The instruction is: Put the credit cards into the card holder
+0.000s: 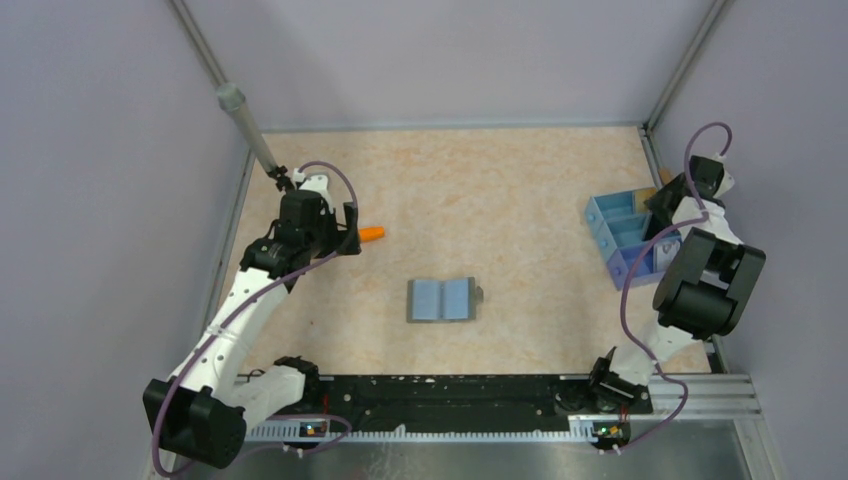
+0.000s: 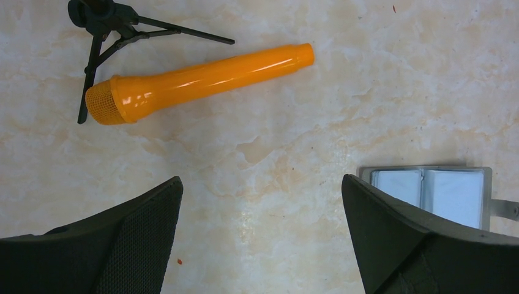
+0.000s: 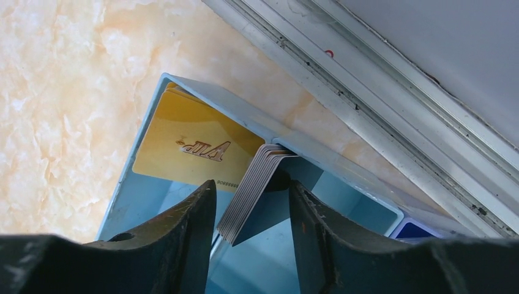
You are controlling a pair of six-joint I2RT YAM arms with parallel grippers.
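The grey card holder (image 1: 411, 300) lies open on the table, its two pale blue panels facing up; part of it (image 2: 488, 202) shows in the left wrist view. In the right wrist view, a tilted stack of dark cards with pale edges (image 3: 248, 193) stands in the blue organizer (image 3: 202, 95). A gold card (image 3: 199, 138) leans in the compartment beside it. My right gripper is part open, one finger on either side of the dark stack. My left gripper hangs open over bare table, nothing between its fingers.
An orange microphone (image 2: 214, 76) lies beside a small black stand (image 2: 101, 27) near the left arm. The organizer's purple section (image 1: 622, 268) holds a pale card. A metal rail (image 3: 367, 116) runs close along the organizer's right side. The table's middle is clear behind the card holder.
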